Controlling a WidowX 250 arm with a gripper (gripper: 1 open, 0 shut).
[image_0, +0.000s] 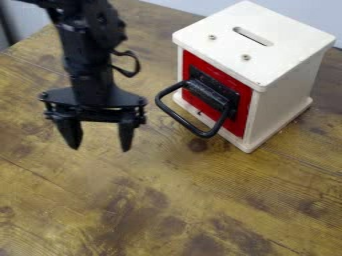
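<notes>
My black gripper (98, 133) hangs over the wooden table at the left, its two fingers pointing down and apart, with nothing between them. To its right stands a white wooden box (267, 70) with a slot and screws on top. Its front has a red panel (230, 118) with a black fitting, from which a black loop handle (173, 111) sticks out toward my gripper, a little apart from it.
The wooden table (160, 210) is clear in the front and at the back left, behind the box. A light wall shows at the top corners.
</notes>
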